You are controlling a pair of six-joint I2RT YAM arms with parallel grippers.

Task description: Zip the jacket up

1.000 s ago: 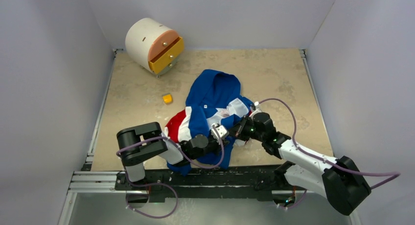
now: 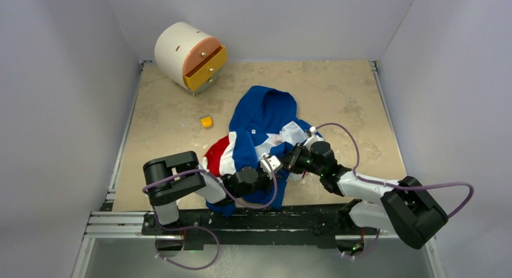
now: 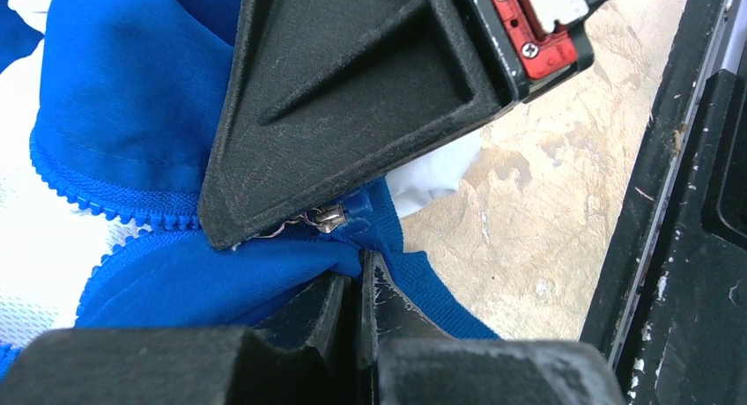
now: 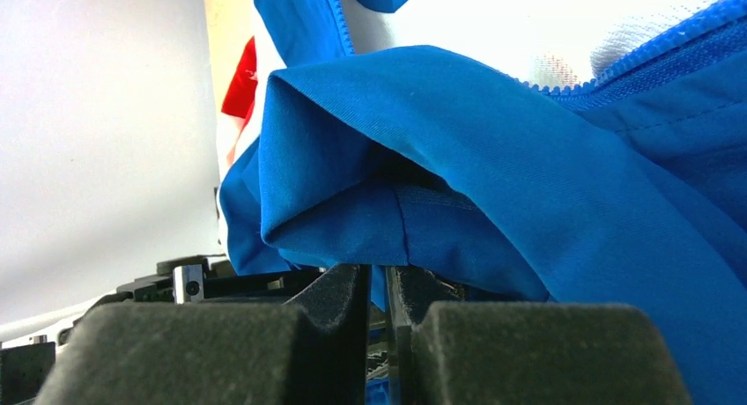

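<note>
The blue jacket (image 2: 265,109), with white and red sleeve panels, lies spread with its front open. At its bottom hem my left gripper is shut on a fold of blue cloth. Just above those fingertips in the left wrist view is the metal zipper slider (image 3: 329,217), partly covered by a black finger of my right gripper. The right fingers stand slightly apart under a raised blue flap (image 4: 493,141); blue cloth shows through the narrow gap, and none looks clamped. Toothed zipper edges (image 3: 132,218) curve apart over the white lining.
A round-topped drawer cabinet (image 2: 181,45) stands at the back left, one yellow drawer pulled out. A small orange block (image 2: 206,121) lies left of the jacket. Bare table (image 2: 344,90) is at the back right. The two arms are close together.
My right arm has shifted slightly left, its gripper staying by the zipper bottom. The left arm and the jacket's main body look unchanged.
</note>
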